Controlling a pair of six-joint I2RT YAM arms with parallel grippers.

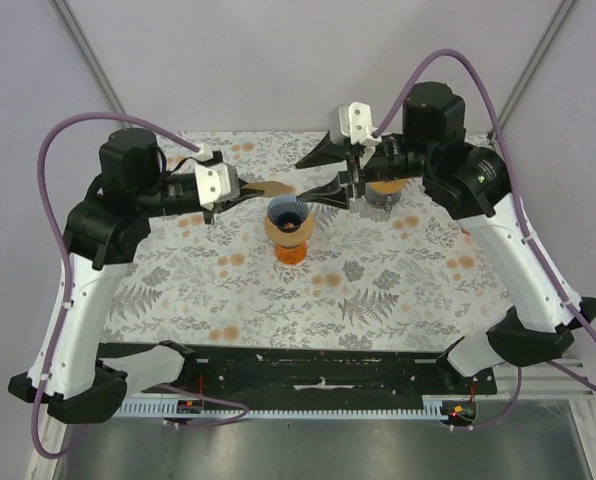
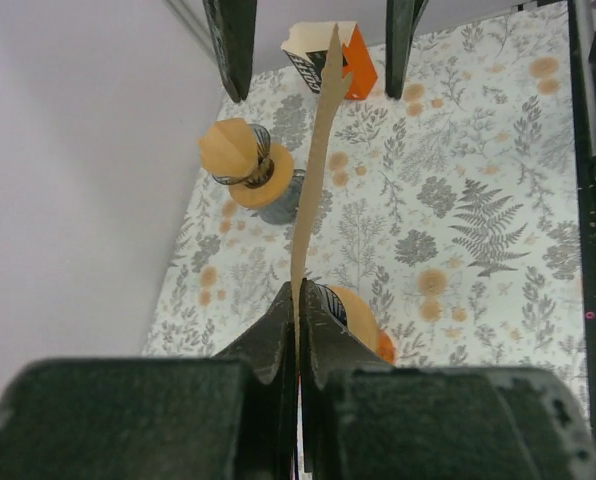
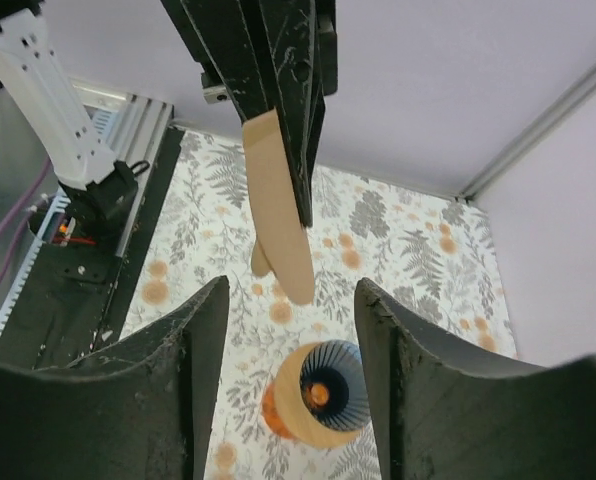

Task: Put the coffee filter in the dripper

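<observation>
My left gripper [image 1: 240, 192] is shut on a thin tan coffee filter, which sticks out edge-on from its fingertips; the right wrist view shows the filter [image 3: 276, 205] too. The dripper [image 1: 289, 226], with a ribbed dark inside and a wooden collar on an orange base, stands on the patterned mat just below and right of the filter in the top view; it also shows low in the right wrist view [image 3: 313, 410]. My right gripper [image 1: 326, 172] is open, right of the filter, with nothing between its fingers.
A second dripper-like item with a wooden top [image 2: 230, 150] on a grey vessel stands back right, under the right arm. An orange box [image 2: 360, 62] lies farther off. The mat's front and left areas are clear.
</observation>
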